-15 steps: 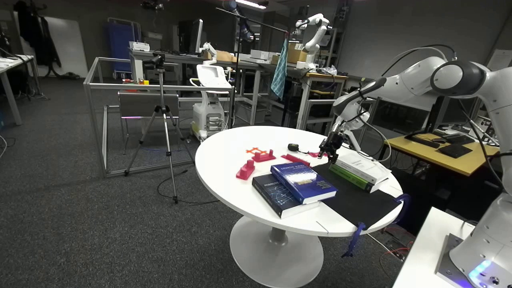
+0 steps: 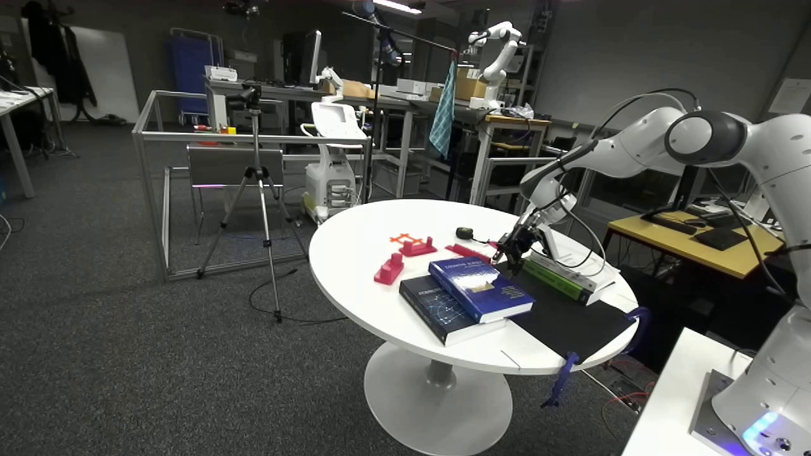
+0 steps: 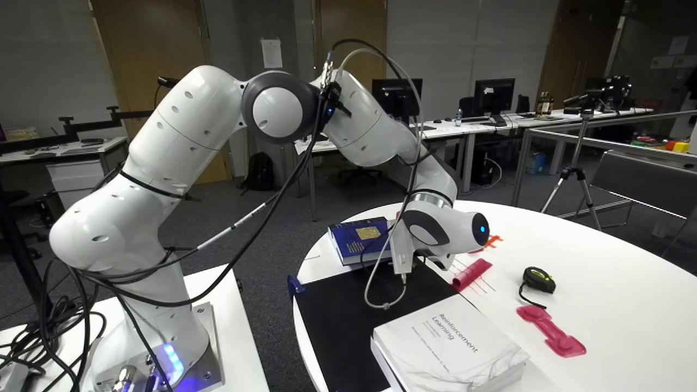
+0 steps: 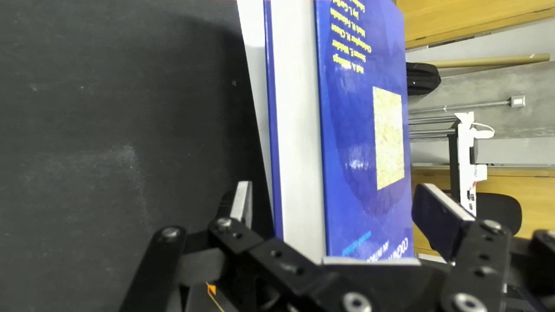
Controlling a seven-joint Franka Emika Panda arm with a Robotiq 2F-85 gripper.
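Observation:
A blue hardcover book (image 2: 480, 288) lies on a dark book (image 2: 443, 308) on the round white table. In the wrist view the blue book's cover (image 4: 359, 130) and pale page edges show upright, between the two fingers in the picture. My gripper is open; one finger (image 4: 242, 203) appears over the black mat, the other (image 4: 439, 216) past the cover side. Whether either touches the book cannot be told. In exterior view 1 the gripper (image 2: 507, 251) hangs low near the blue book's far right corner. Exterior view 2 hides the fingers behind the wrist.
A white book (image 3: 451, 343) lies on a green one (image 2: 559, 280) to the gripper's right. Black mat (image 2: 566, 323) lies between the stacks. Pink parts (image 2: 389, 269), an orange piece (image 2: 406, 239) and a tape measure (image 2: 464, 233) stand farther off. The table's left edge is clear.
In exterior view 1 my gripper has moved left and down, from beside the white and green books towards the blue book. The books have not moved.

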